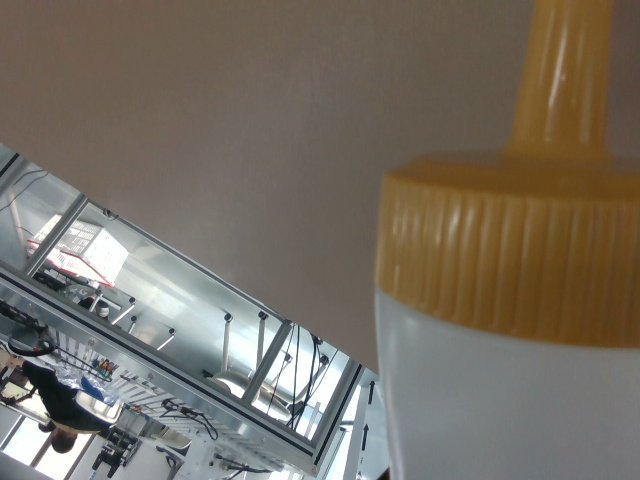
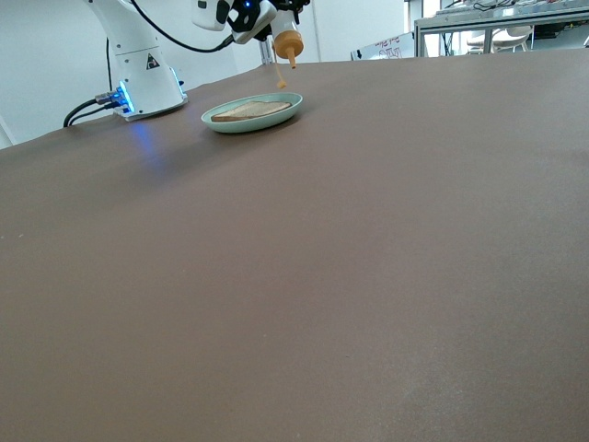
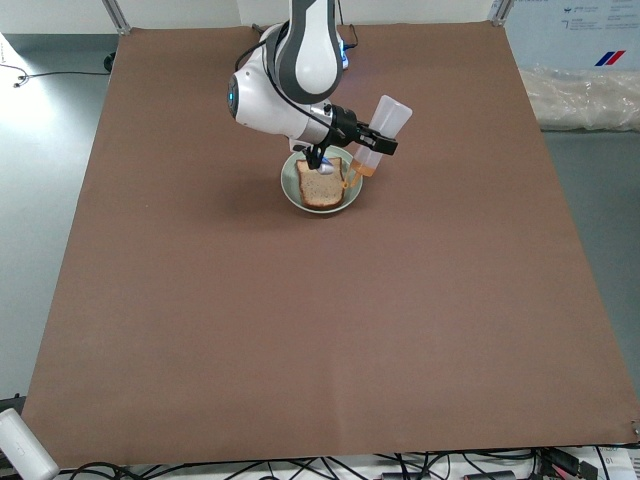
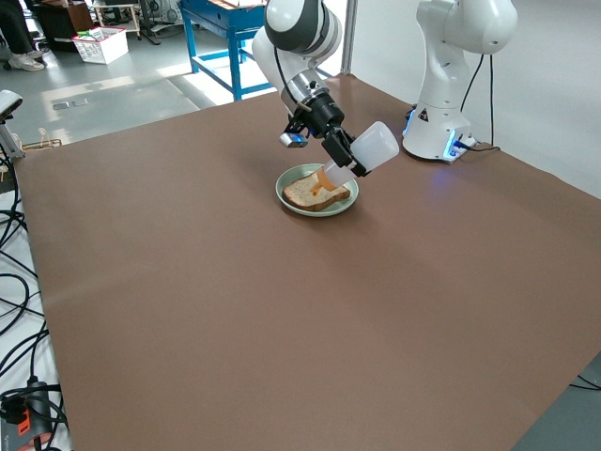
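Observation:
My gripper [image 3: 372, 143] is shut on a translucent squeeze bottle [image 3: 390, 117] with an orange cap, tilted nozzle-down over the right side of a pale green plate [image 3: 315, 208]. A slice of bread [image 3: 318, 186] lies on the plate. In the top view the orange cap [image 2: 288, 44] hangs above the plate [image 2: 221, 127], with an orange nozzle pointing down. The wrist view shows the cap [image 1: 505, 250] and nozzle [image 1: 560, 80] close up; the gripper's fingers are mostly hidden there.
The brown tabletop [image 3: 320, 330] is clear around the plate. A white robot base [image 4: 434, 132] with cables stands at the table's edge behind the plate, and cables run along the other edges.

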